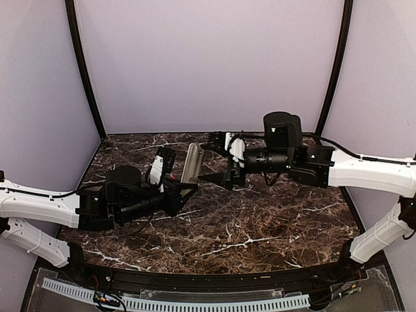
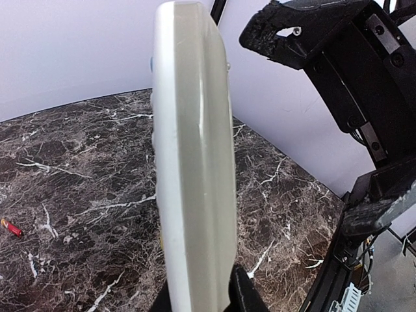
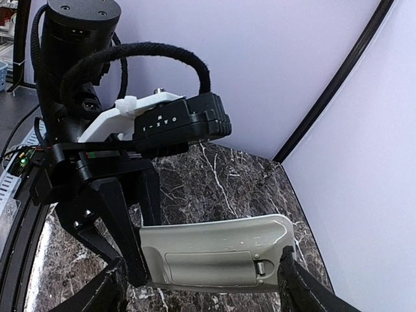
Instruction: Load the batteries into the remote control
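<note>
My left gripper (image 1: 188, 190) is shut on one end of the pale grey remote control (image 1: 192, 162), holding it upright above the table. Seen in the right wrist view, the remote's back (image 3: 195, 237) faces my right gripper, with a rectangular battery cover (image 3: 208, 268) and a small latch at its right end. That right gripper stands open just right of the remote, its fingertips apart from each other and nothing gripped. In the left wrist view the remote (image 2: 195, 156) appears edge-on. A small red battery-like piece (image 2: 11, 227) lies on the table.
The dark marbled table (image 1: 247, 227) is mostly bare in front of the arms. Pale walls stand around it, and a black rail (image 1: 208, 279) runs along the near edge. Both grippers are close together, with only the remote between them.
</note>
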